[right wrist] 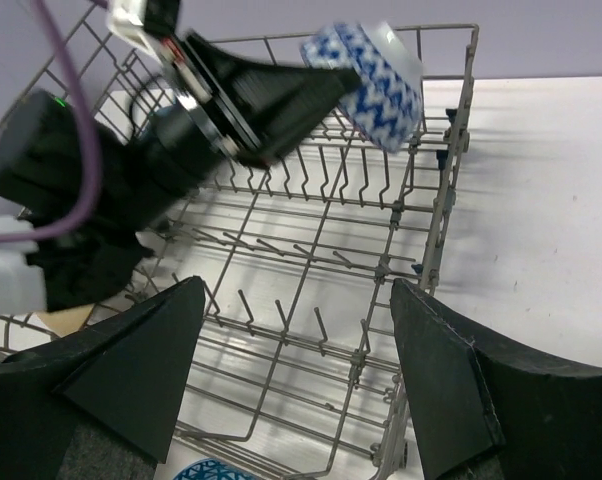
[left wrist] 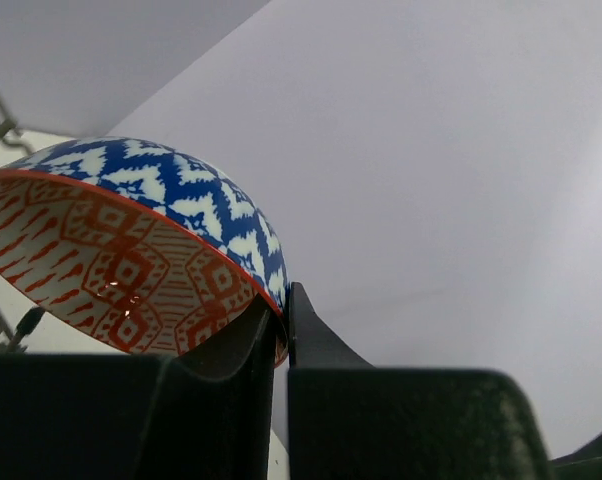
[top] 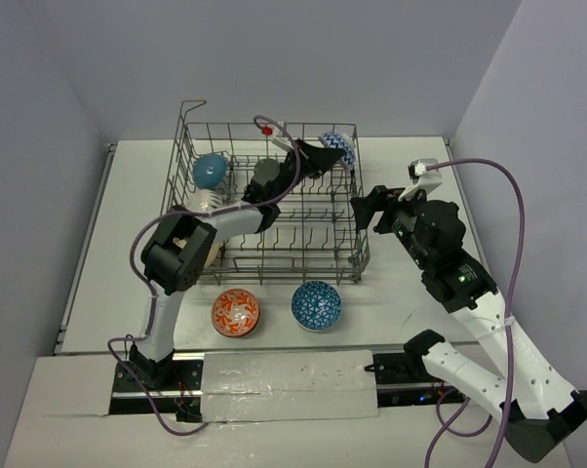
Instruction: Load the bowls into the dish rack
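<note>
My left gripper [top: 330, 156] grips a blue-white zigzag bowl [left wrist: 181, 185] with a red patterned inside by its rim, tilted at the rack's back right corner; it fills much of the left wrist view. In the right wrist view that bowl [right wrist: 381, 95] is above the rack's wires. My right gripper [top: 367, 205] stands open beside the rack's right side, nothing between its fingers. A teal bowl [top: 210, 170] sits in the rack [right wrist: 446, 200] at back left. An orange bowl [top: 235, 312] and a blue patterned bowl [top: 316, 305] lie on the counter in front.
Pale bowls [top: 204, 200] are partly hidden under my left arm at the rack's left. The rack's middle and front show empty wire slots in the right wrist view. Counter is clear either side of the rack; walls border the back and sides.
</note>
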